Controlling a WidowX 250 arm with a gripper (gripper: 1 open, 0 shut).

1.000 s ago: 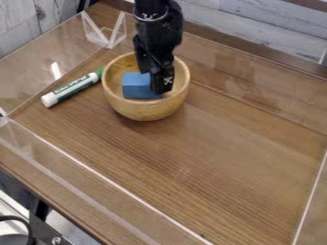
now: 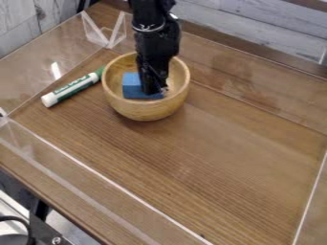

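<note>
A yellow-tan bowl (image 2: 166, 109) holds a blue block (image 2: 136, 84) in its left part. My black gripper (image 2: 153, 86) reaches down into the bowl from the top, at the block's right side, overlapping it in the view. Whether the fingers are open or shut, or touch the block, is hard to make out.
A green and white marker (image 2: 69, 89) lies left of the bowl on the wooden table (image 2: 217, 172). The table is clear to the right and in front. A pale plank wall (image 2: 269, 29) runs along the back.
The gripper has shifted slightly left within the bowl, closer over the blue block. The bowl and marker look unmoved.
</note>
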